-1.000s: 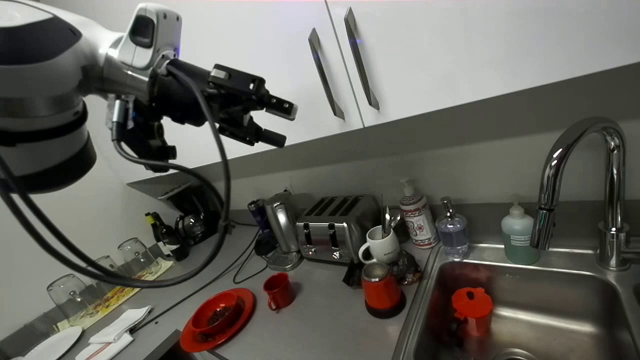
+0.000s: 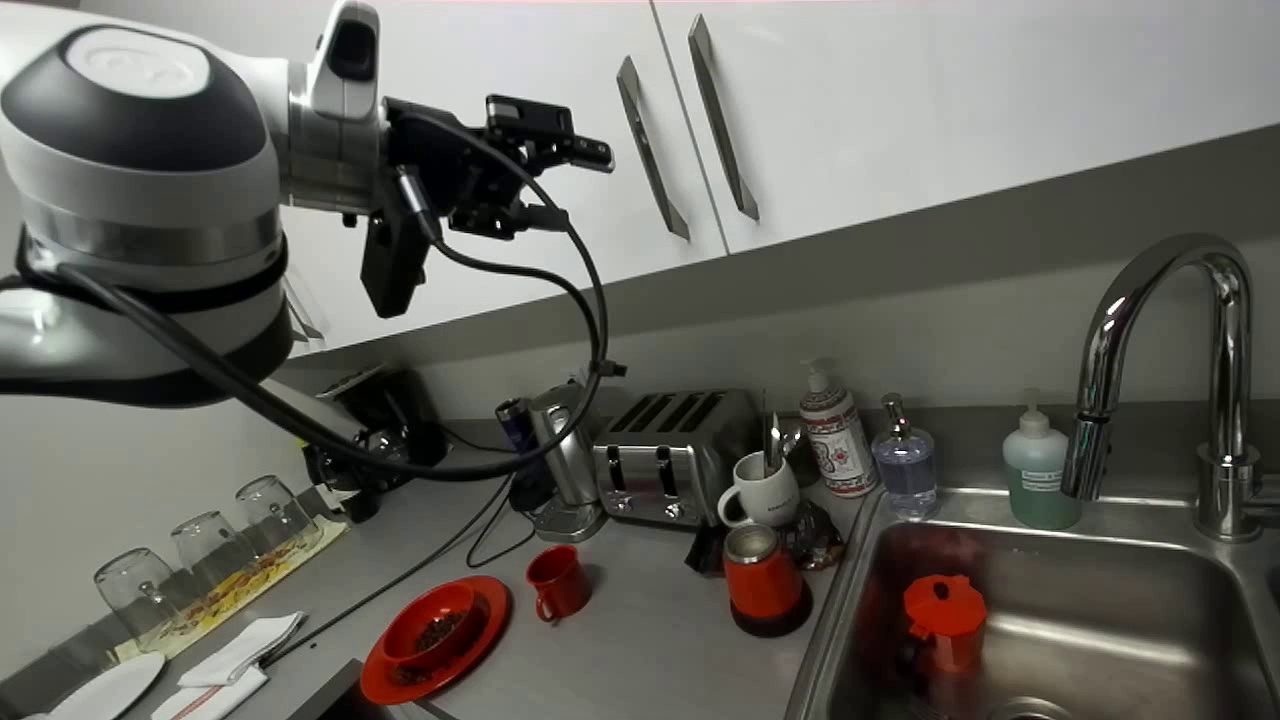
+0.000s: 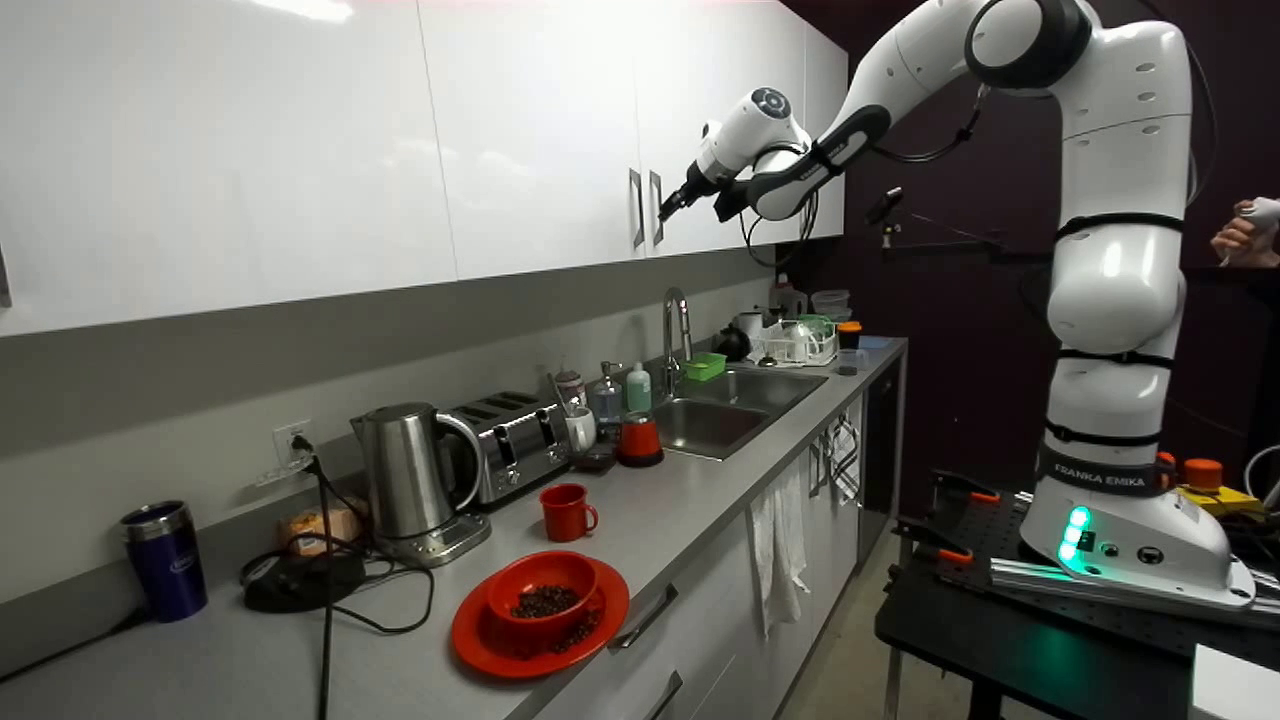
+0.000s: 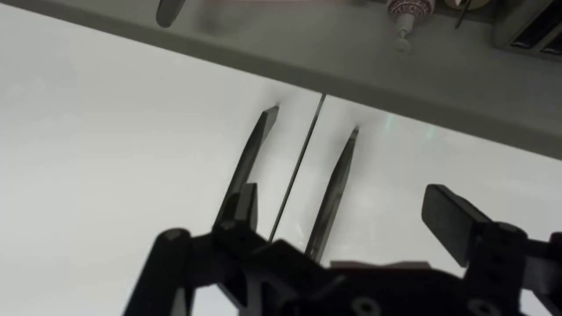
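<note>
Two dark bar handles, a left one [image 2: 651, 150] and a right one [image 2: 723, 120], are mounted on the white cabinet doors [image 2: 528, 60] either side of their seam. My gripper [image 2: 566, 186] is raised in front of these doors, left of both handles in exterior view 1, fingers spread with nothing between them. The wrist view is upside down: one handle [image 4: 334, 195] appears between the gripper's fingers, while the other handle [image 4: 253, 152] is partly covered by the left finger [image 4: 247, 205]. Whether any finger touches a handle cannot be told.
Below, the counter carries a toaster [image 2: 672, 456], a red mug [image 2: 558, 582], a red bowl [image 3: 546, 594] on a red plate [image 3: 474, 636], and soap bottles. A tall faucet [image 2: 1110, 336] rises beside the sink [image 2: 1116, 552]. The cabinet's lower edge [image 4: 437, 123] crosses the wrist view.
My gripper has risen, shifted slightly right in exterior view 1 and rolled. The arm behind it has swung right too. Handles, doors and counter items look unmoved.
</note>
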